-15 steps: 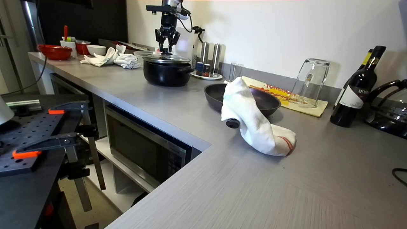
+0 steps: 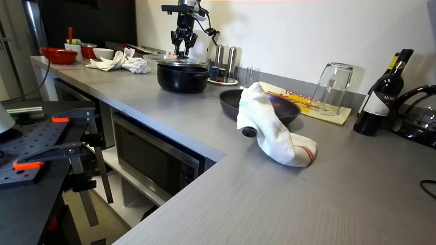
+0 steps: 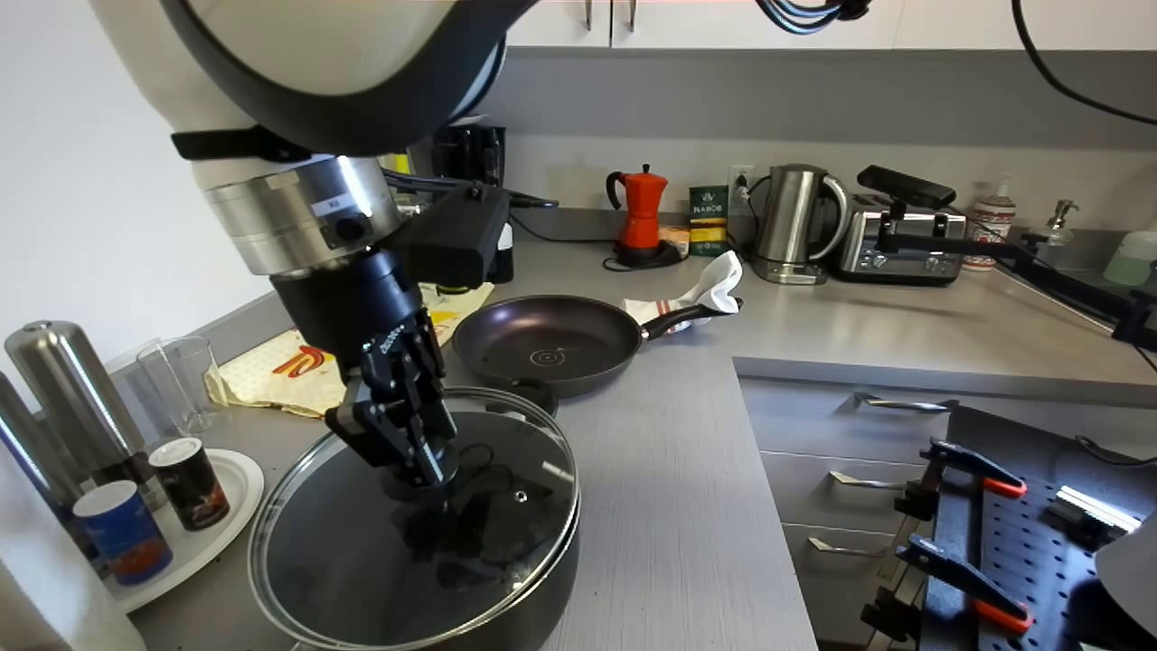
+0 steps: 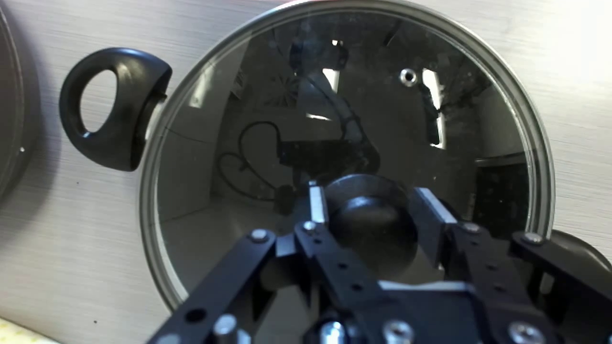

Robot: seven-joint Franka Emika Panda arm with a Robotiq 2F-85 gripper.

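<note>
In exterior view 1 a black pot (image 2: 182,80) stands on the counter, its glass lid (image 2: 184,62) at its top. The same lid (image 3: 423,564) covers the pot in exterior view 2; whether its rim touches all round, I cannot tell. My gripper points down at the lid's middle, shut on the black knob (image 4: 367,226), with one finger on either side of it. Part of the knob is hidden by the fingers in exterior view 2. One pot handle (image 4: 123,109) shows at left in the wrist view.
A dark frying pan (image 3: 548,342) sits close beside the pot, a white towel (image 2: 265,126) over its handle. Shakers on a white plate (image 3: 244,477), and glasses (image 3: 184,380), stand along the wall side. The counter's open front strip (image 3: 672,488) is clear.
Gripper, lid and pot have together shifted slightly right in exterior view 1, nearer the frying pan. The pan and towel have not moved.
</note>
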